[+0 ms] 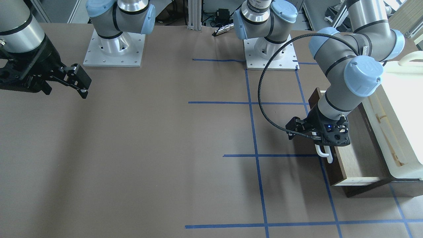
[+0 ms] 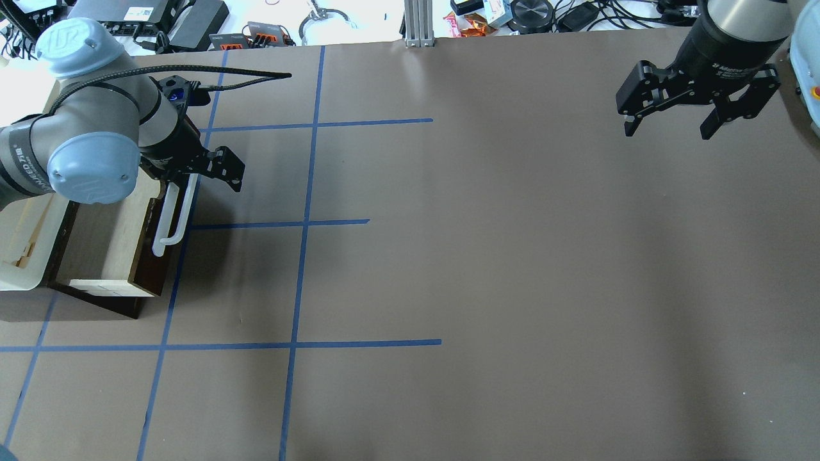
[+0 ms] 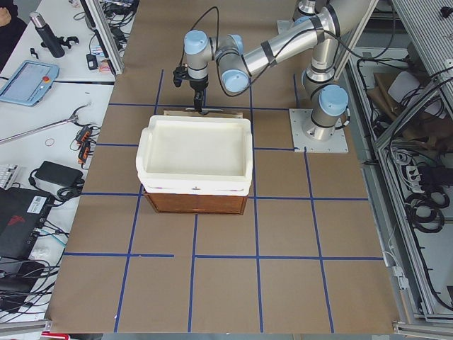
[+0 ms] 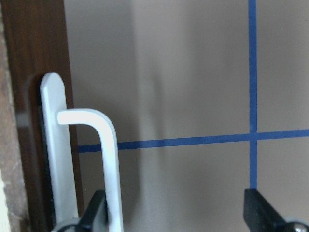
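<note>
A wooden box (image 1: 357, 158) with a white tray (image 3: 195, 152) on top has its drawer (image 2: 104, 253) pulled partly out. The drawer's white handle (image 4: 111, 169) runs down the left of the wrist view, beside the dark wood front. My gripper is low over that handle, its left finger against the bar and its right finger well apart on the other side, over bare floor, so the fingers stand open. In the front view the black gripper housing hides the upper part of the handle.
Taped floor (image 1: 218, 178) left of the drawer is clear. A second black gripper (image 2: 696, 100) hangs at the opposite side, and more arms stand on white base plates (image 1: 113, 59) at the back.
</note>
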